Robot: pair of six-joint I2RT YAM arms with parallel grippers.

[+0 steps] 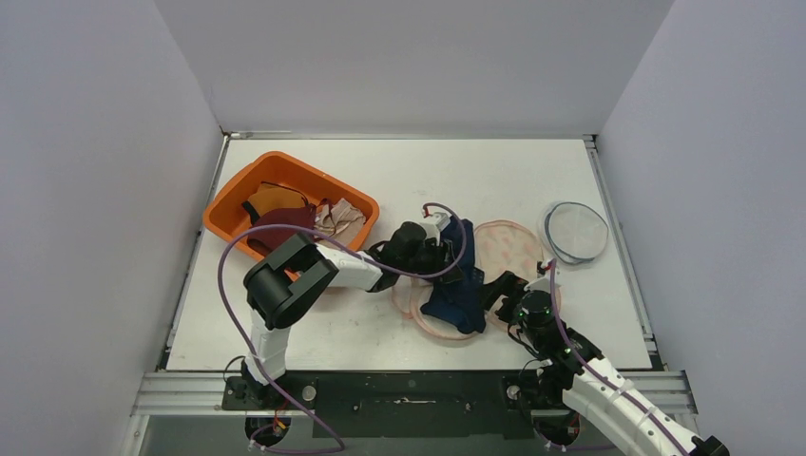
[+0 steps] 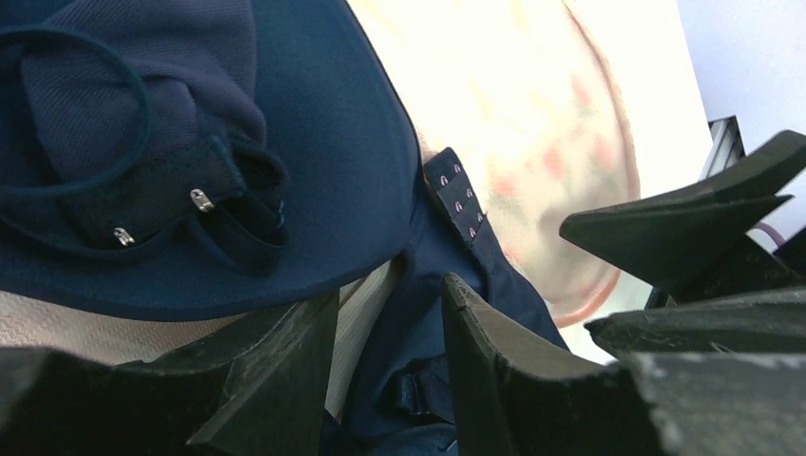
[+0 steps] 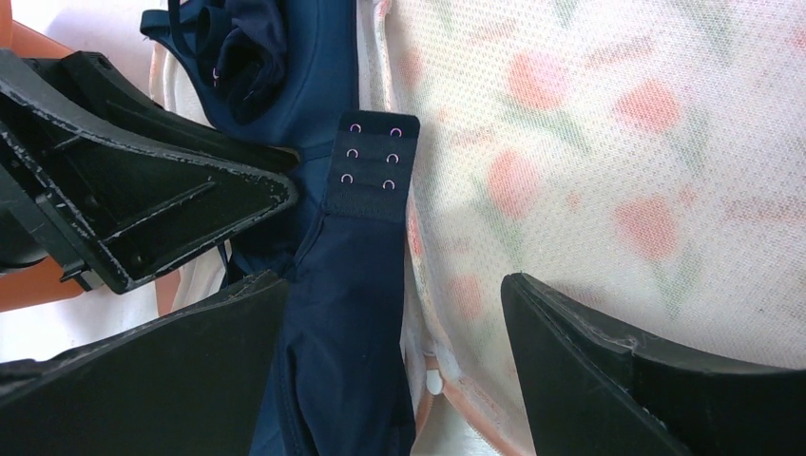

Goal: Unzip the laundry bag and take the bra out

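Observation:
A navy bra (image 1: 458, 302) lies across the opened, peach-printed laundry bag (image 1: 508, 245) near the table's middle. In the left wrist view, my left gripper stands part open over the bra (image 2: 333, 180), with a dark fold and some pale bag lining showing between its fingertips. It does not look closed on the cloth. My right gripper is open at the bag's right half. In the right wrist view, the bra's back strap with metal eyes (image 3: 369, 161) runs up between its spread fingers, beside the bag's edge.
An orange bin (image 1: 217, 211) holding folded garments stands at the back left. At the right lies a round white mesh bag (image 1: 577, 233). The two grippers are close together over the bra. The back middle of the table is clear.

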